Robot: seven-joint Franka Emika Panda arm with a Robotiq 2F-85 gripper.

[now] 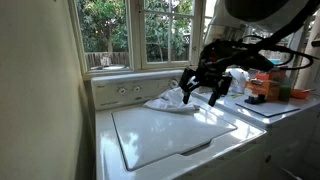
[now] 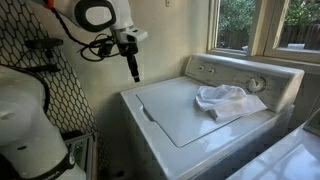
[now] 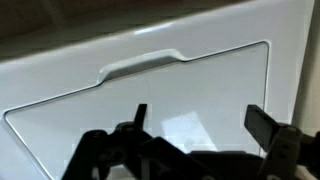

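A white top-loading washer [image 2: 170, 150] stands below a window, its lid [image 3: 80, 125] closed. On its top, toward the control panel, lies a crumpled white cloth [image 2: 230, 103], partly hidden in exterior view 1, where a bit of the cloth [image 1: 170, 103] shows beside the gripper. My gripper is open above the lid, pointing down, with nothing between its fingers. Exterior view 2 has the gripper [image 2: 136, 75] high at the left, well apart from the cloth. No cloth shows in the wrist view.
The control panel [image 2: 245, 77] with knobs rises along the washer's back. Another white appliance [image 2: 285, 157] stands beside it. An orange box [image 1: 262, 88] and other items sit at the right in exterior view 1. A wall [image 1: 40, 90] borders the other side. Most of the lid is bare.
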